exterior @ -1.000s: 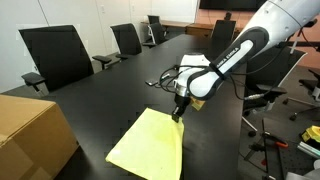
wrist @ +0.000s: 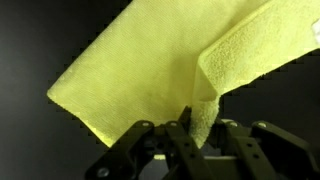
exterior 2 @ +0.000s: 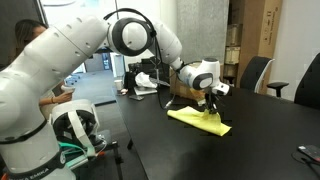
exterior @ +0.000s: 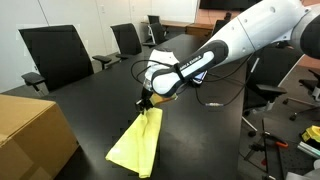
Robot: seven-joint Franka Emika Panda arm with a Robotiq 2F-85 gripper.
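A yellow cloth lies on the dark table, its near part flat and its far part gathered up under the gripper. In the wrist view the cloth fills much of the picture, with a raised fold running into the fingers. My gripper is shut on that fold. Seen from the other side, the gripper is low over the table with the cloth spread out beneath and beside it. The underside of the fold is hidden.
A cardboard box stands at the table's left edge in exterior view 1. Office chairs line the far side. Bare dark table lies to the right of the cloth.
In exterior view 1 the gripper has moved left across the table with the cloth's edge in it. The cloth's right part has been drawn leftwards, so it covers a narrower area.
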